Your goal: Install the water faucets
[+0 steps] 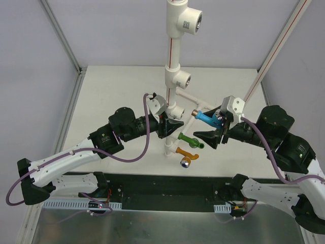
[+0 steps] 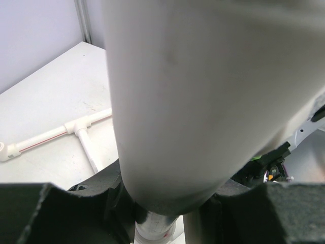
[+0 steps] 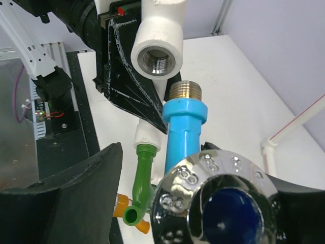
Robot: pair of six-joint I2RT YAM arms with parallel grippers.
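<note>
In the top view my left gripper (image 1: 171,125) is closed round the upright white pipe (image 2: 172,127), which fills the left wrist view. A blue faucet (image 1: 209,121) hangs in the air at my right gripper (image 1: 205,126). Its brass thread (image 3: 186,90) points up, apart from an empty white threaded socket (image 3: 156,62). The blue body lies by the right-hand finger; a gap separates it from the left-hand finger (image 3: 71,195). The chrome handle (image 3: 216,203) hides part of the fingers. A green faucet (image 1: 191,140) and an orange faucet (image 1: 187,153) sit on lower fittings.
Higher white sockets (image 1: 182,79) branch from the pipe above my left gripper. Thin white pipes (image 1: 195,101) run across the white board (image 1: 117,96) behind. The left arm's black fingers (image 3: 127,76) are close to the blue faucet's threaded end.
</note>
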